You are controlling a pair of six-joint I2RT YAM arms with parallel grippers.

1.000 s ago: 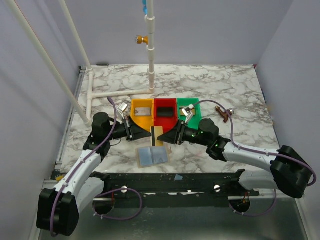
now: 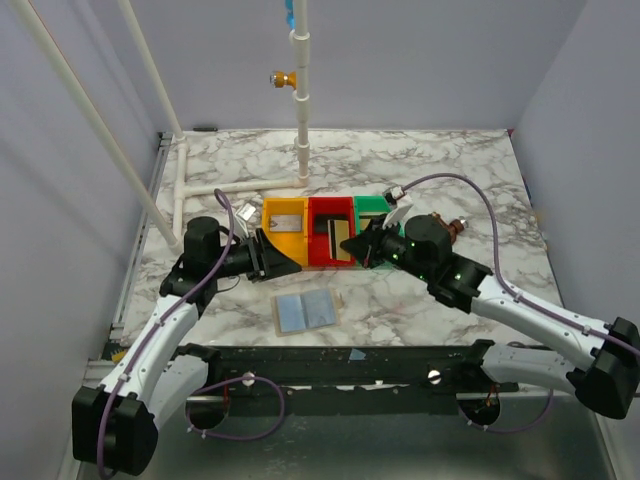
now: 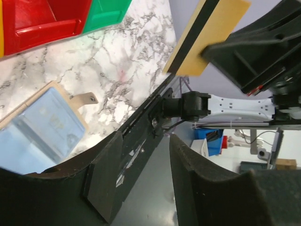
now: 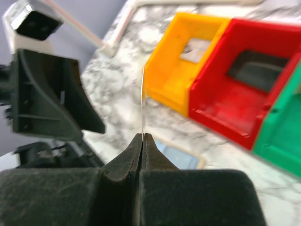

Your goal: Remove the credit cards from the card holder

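A yellow card with a dark stripe (image 3: 200,37) is pinched edge-on in my right gripper, which is shut on it. From above, the card (image 2: 340,238) hangs over the front part of the red bin (image 2: 317,207). My left gripper is open, its fingers apart with nothing between them. The card holder (image 2: 306,311), tan-edged with bluish clear pockets, lies spread flat on the marble table in front of the bins. In the left wrist view the holder (image 3: 47,125) is partly cut off.
The yellow bin (image 2: 284,246) holds a pale card, the red bin a dark one. The green bin (image 2: 371,205) is partly behind my right arm. A brown object (image 2: 458,226) lies at the right. White pipes (image 2: 240,186) stand behind and left.
The card was between the two grippers and is now at the right one alone. My right arm has moved to the right, carrying the card to the red bin.
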